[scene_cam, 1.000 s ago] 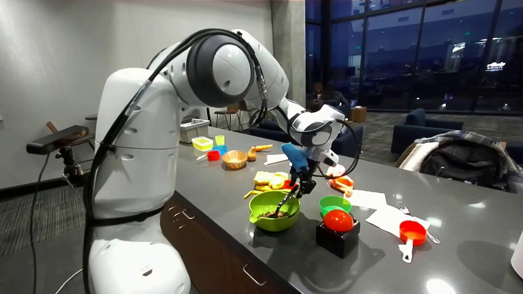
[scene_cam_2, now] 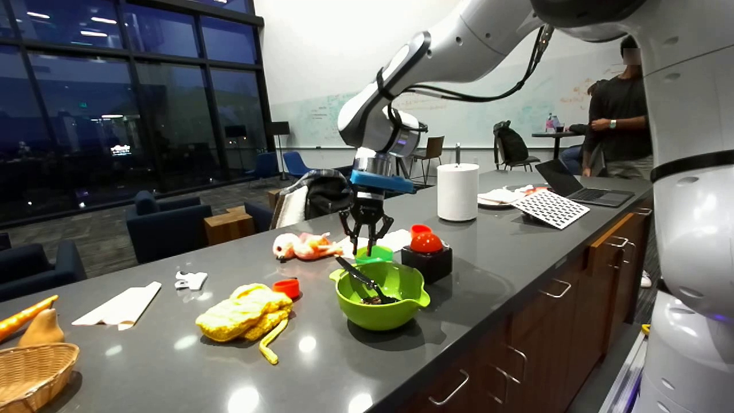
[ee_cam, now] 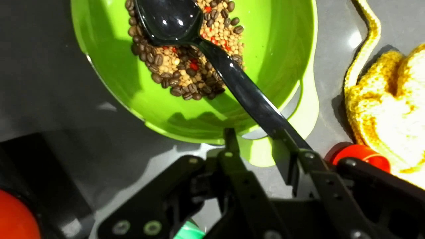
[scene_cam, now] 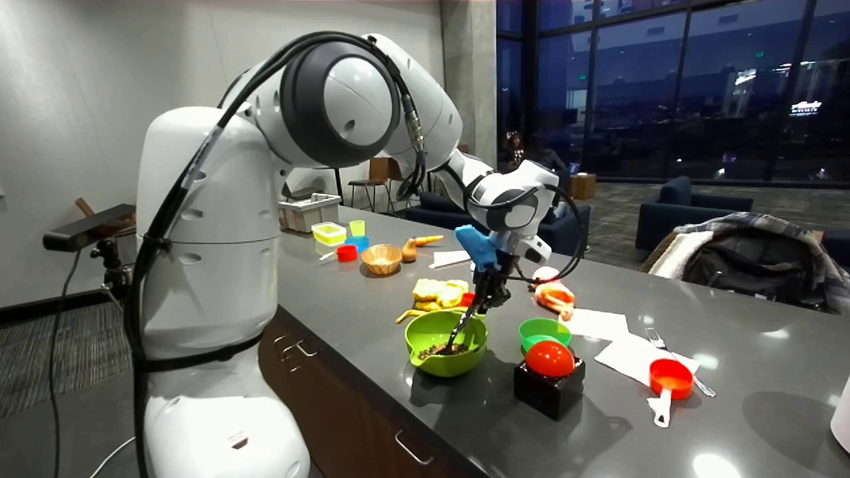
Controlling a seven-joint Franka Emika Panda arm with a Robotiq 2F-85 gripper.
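A black spoon (ee_cam: 249,95) rests in the green bowl (ee_cam: 279,47). Its scoop lies on a mix of coffee beans and pale and red bits (ee_cam: 191,75), and the handle leans out over the rim. My gripper is partly open, its fingertips near the bowl's handle tab, with no object visible between them. In the wrist view the right finger overlaps the spoon's handle; whether they touch I cannot tell. From exterior view 2, the gripper (scene_cam_2: 363,250) points down just behind the bowl (scene_cam_2: 382,313), beside the upper end of the spoon (scene_cam_2: 354,272).
Yellow knitted cloth (scene_cam_2: 244,313) and a red cup (scene_cam_2: 286,288) lie beside the bowl. A green cup (scene_cam: 545,331) and a red button on a black box (scene_cam: 550,386) stand close on the other side. Open counter lies in front of the box.
My gripper has risen slightly and shifted a little left in exterior view 1, as the upper arm moved up and left. The spoon and bowl look unmoved.
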